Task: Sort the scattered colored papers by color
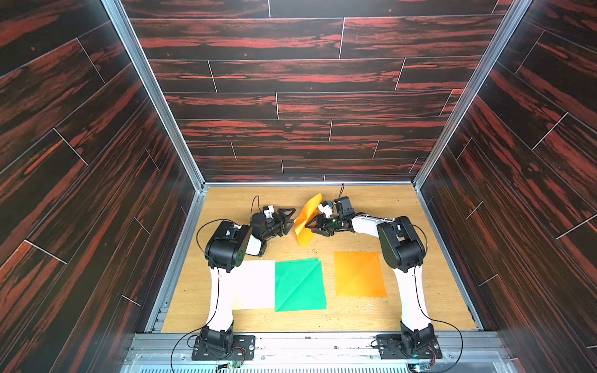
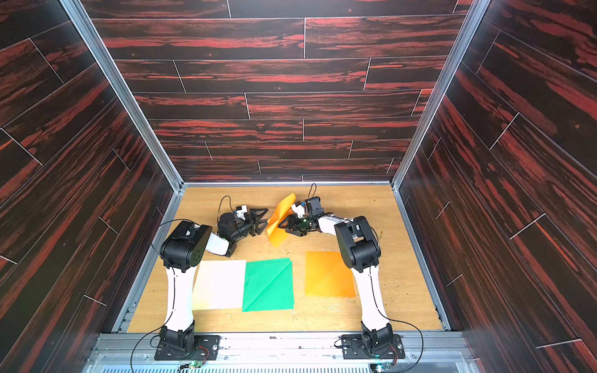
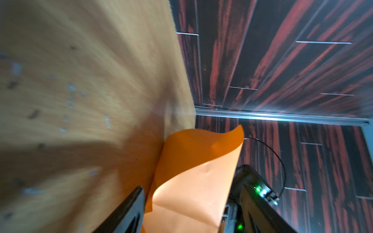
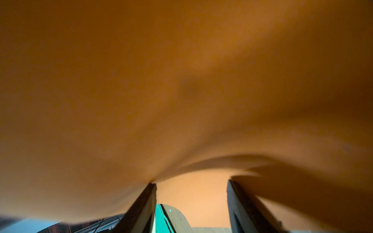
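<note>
A curled orange sheet (image 1: 306, 216) stands at the back middle between my two grippers. My left gripper (image 1: 288, 221) is open just left of it, with the sheet ahead of its fingers in the left wrist view. My right gripper (image 1: 314, 227) is against the sheet, which fills the right wrist view; its fingers (image 4: 141, 209) are apart, and whether they pinch any paper is unclear. Along the front lie a white sheet (image 1: 253, 283), a green stack (image 1: 299, 284) and an orange square (image 1: 359, 273), flat and side by side.
Bare wood (image 1: 435, 298) shows at the right, behind the papers and along the back. Dark walls surround the table on the back and sides, with metal edge rails.
</note>
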